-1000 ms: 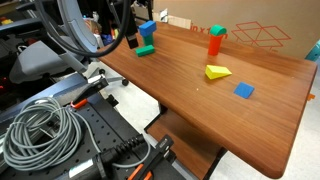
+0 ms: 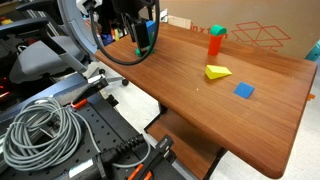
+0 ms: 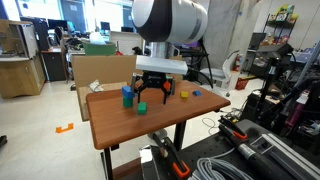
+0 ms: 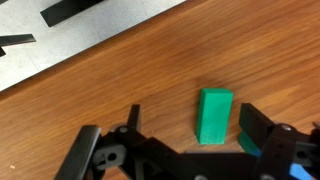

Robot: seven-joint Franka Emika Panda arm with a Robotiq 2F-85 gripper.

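Note:
A green block (image 4: 214, 117) lies on the wooden table, between the fingertips and nearer the right one in the wrist view. My gripper is open above it, its dark fingers apart; whether they touch the block cannot be told. In exterior view 2 the same green block (image 3: 142, 107) shows at the near left part of the table. Just beside it stands a blue block (image 3: 127, 91) with green beneath it. The arm partly covers the green block (image 2: 143, 51) in exterior view 1.
A red piece with a green top (image 2: 215, 43), a yellow piece (image 2: 217, 71) and a flat blue piece (image 2: 244, 90) are spread along the table (image 2: 205, 110). Coiled grey cable (image 2: 42, 135) lies off its near side. Bare wood surrounds the flat pieces.
The arm has moved right and over the green and blue blocks in exterior view 1, covering more of them. The red, yellow and flat blue pieces have stayed put.

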